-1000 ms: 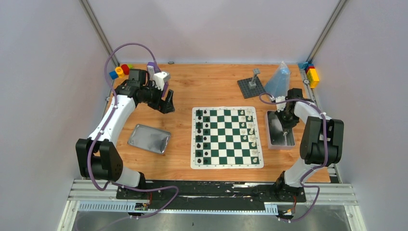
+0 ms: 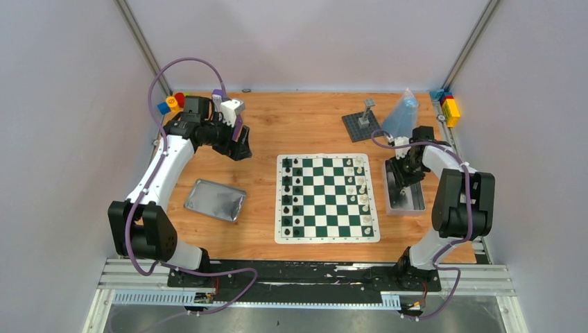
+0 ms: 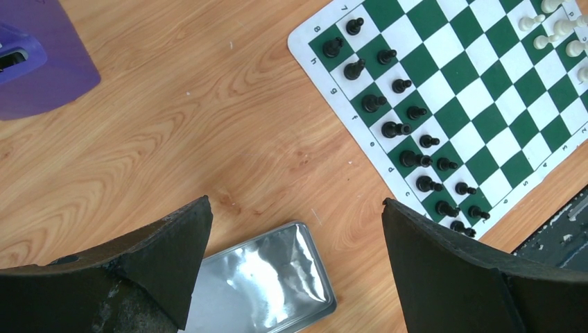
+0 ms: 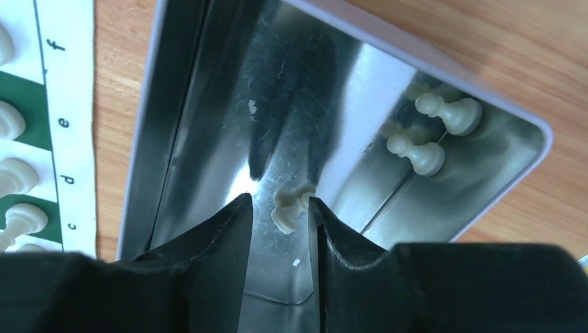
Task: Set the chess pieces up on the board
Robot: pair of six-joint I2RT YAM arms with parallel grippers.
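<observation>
The chessboard (image 2: 327, 198) carries black pieces (image 3: 416, 158) along its left side and white pieces (image 4: 21, 222) along its right. Right of it, the bin (image 2: 408, 207) holds a few white pawns (image 4: 454, 114). My right gripper is low in the bin, fingertips apart, with a white piece (image 4: 284, 216) just beyond them, partly hidden by one finger. My left gripper (image 2: 239, 146) hangs open above the table left of the board, nothing between its fingers.
An empty metal tray (image 2: 215, 199) lies at left. A dark stand (image 2: 360, 125) and blue bag (image 2: 401, 118) are behind the bin. Coloured blocks (image 2: 451, 111) line the back corners. Table space behind the board is clear.
My right gripper is now slightly further toward the board side of the bin. The left arm shifted very slightly. The board's pieces look unchanged.
</observation>
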